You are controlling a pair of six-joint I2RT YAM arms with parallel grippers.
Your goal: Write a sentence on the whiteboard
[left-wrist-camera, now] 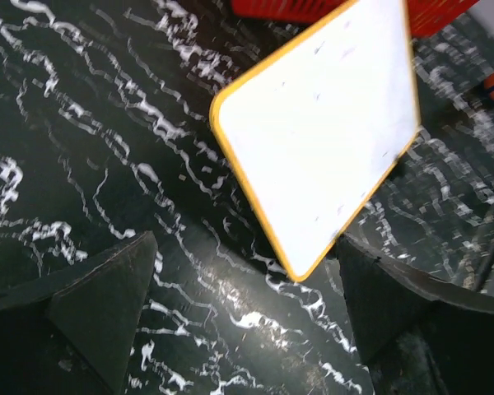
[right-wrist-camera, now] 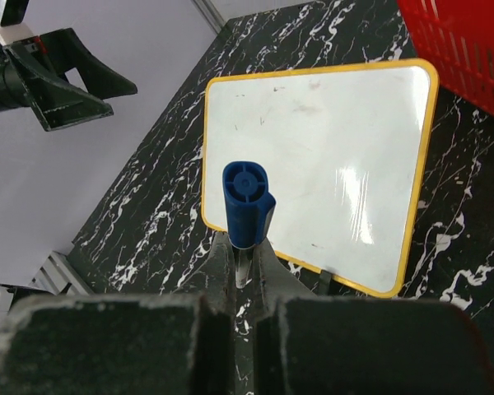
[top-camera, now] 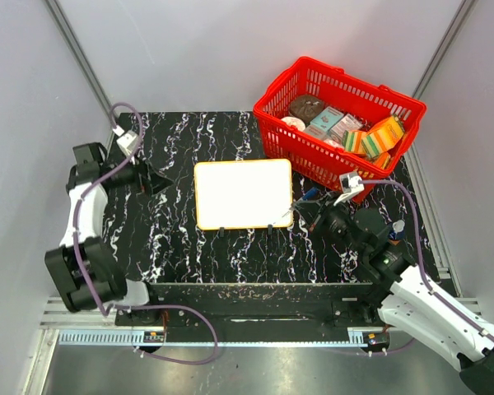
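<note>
The whiteboard [top-camera: 244, 194], blank and edged in yellow, is held on small black clips [top-camera: 221, 232] in the middle of the table. My right gripper is shut on a blue marker [right-wrist-camera: 245, 202], whose blue end points up in the right wrist view. Seen from the top, that marker [top-camera: 310, 194] sits by the board's right edge. Off to the board's left, my left gripper [top-camera: 158, 181] is open and empty; the left wrist view shows its spread fingers [left-wrist-camera: 90, 317] with the whiteboard [left-wrist-camera: 329, 123] beyond them.
A red basket [top-camera: 337, 76] holding several packages stands at the back right, close to the board's upper right corner. Bare black marbled table [top-camera: 169, 140] lies left of the board. Grey walls [top-camera: 33, 99] rise on the sides.
</note>
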